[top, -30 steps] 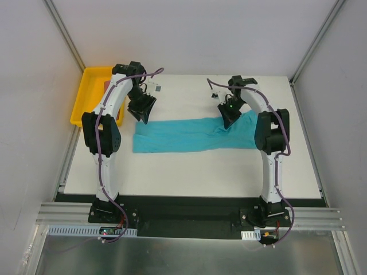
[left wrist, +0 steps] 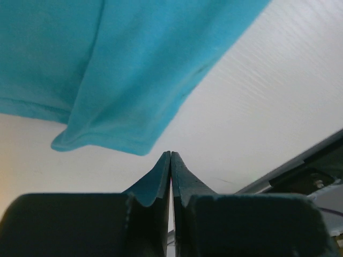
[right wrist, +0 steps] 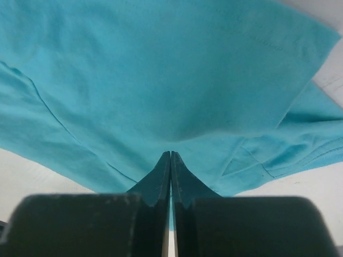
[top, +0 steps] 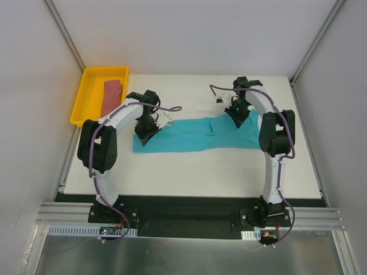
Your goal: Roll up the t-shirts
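Observation:
A teal t-shirt (top: 183, 136) lies folded into a long band across the white table, with a wider, layered part under the right arm. In the top view my left gripper (top: 143, 143) is over the shirt's left end. The left wrist view has its tips (left wrist: 170, 152) shut, with no cloth seen between them, just off the fabric's edge (left wrist: 144, 140). Over the right part hovers my right gripper (top: 238, 125). Its tips (right wrist: 170, 152) are also shut in the right wrist view, in front of teal folds (right wrist: 214, 96); whether they touch the cloth I cannot tell.
A yellow bin (top: 86, 94) stands at the back left with a dark red cloth (top: 111, 96) in it. The white table (top: 183, 177) is otherwise bare in front of the shirt and behind it. Walls close in both sides.
My left gripper has come forward from behind the shirt's left end to above it. The right gripper has shifted right and slightly toward the front. A fold line now shows plainly near the shirt's middle.

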